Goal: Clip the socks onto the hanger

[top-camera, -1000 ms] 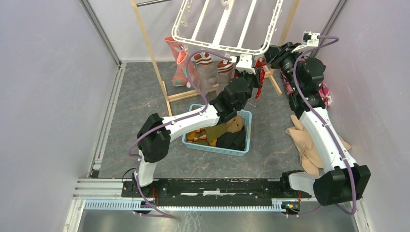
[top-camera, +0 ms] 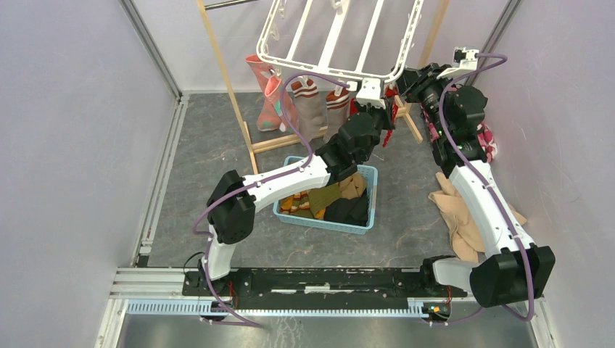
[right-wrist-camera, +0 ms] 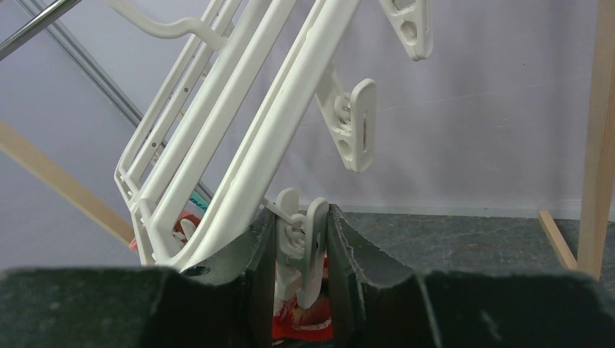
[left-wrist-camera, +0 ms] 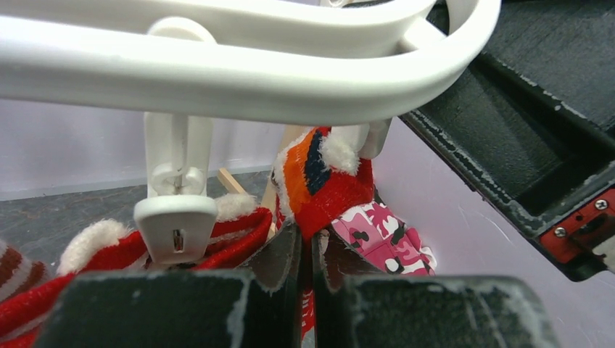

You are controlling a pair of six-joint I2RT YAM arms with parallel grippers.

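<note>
At the white hanger's [top-camera: 344,73] near right corner, my left gripper is shut on a red sock [left-wrist-camera: 335,194] with orange, navy and fluffy white patches. The sock's top reaches a white clip [left-wrist-camera: 373,138] under the hanger rail; I cannot tell whether it lies between the clip's jaws. In the right wrist view, my right gripper is shut on that clip's two handles, with red sock fabric below. Another red sock [left-wrist-camera: 243,235] hangs near a neighbouring clip [left-wrist-camera: 176,217]. Pink socks [top-camera: 275,98] and brown-and-grey socks [top-camera: 308,109] hang further left.
A blue basket [top-camera: 323,228] of folded socks stands on the floor below my left arm. A tan cloth [top-camera: 460,217] lies on the right, and pink patterned fabric [left-wrist-camera: 388,235] lies behind the hanger's right side. Wooden stand legs [top-camera: 230,90] flank the hanger.
My left gripper has edged slightly up toward the hanger with the red sock. The right arm stays practically still at the clip.
</note>
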